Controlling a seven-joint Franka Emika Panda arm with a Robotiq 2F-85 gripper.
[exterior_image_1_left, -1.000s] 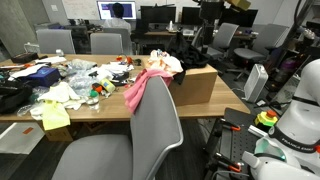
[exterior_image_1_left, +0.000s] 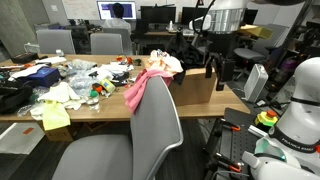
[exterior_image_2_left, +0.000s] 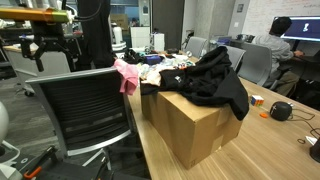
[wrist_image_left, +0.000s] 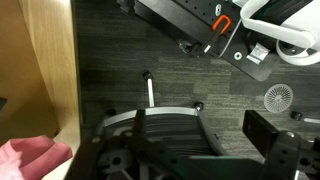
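Observation:
My gripper is open, its two dark fingers wide apart with only floor and part of a chair beneath. In exterior view 1 it hangs at the right, above and to the right of the chair back (exterior_image_1_left: 160, 120). A pink cloth (exterior_image_1_left: 147, 86) is draped over the top of that chair back, beside the table. From exterior view 2 the same cloth (exterior_image_2_left: 127, 76) shows at the chair's upper right corner, apart from the gripper. The wrist view catches a bit of pink cloth (wrist_image_left: 32, 160) at the lower left edge.
A long table (exterior_image_1_left: 115, 105) carries heaps of clothes and small items. On it stands a cardboard box (exterior_image_2_left: 195, 128) with black cloth (exterior_image_2_left: 215, 80) over its top. Bare floor (wrist_image_left: 120, 60) lies under the gripper, beside the robot's base.
Over the last second the arm has come down at the right of exterior view 1, bringing the gripper lower. The chair and pink cloth have stayed put.

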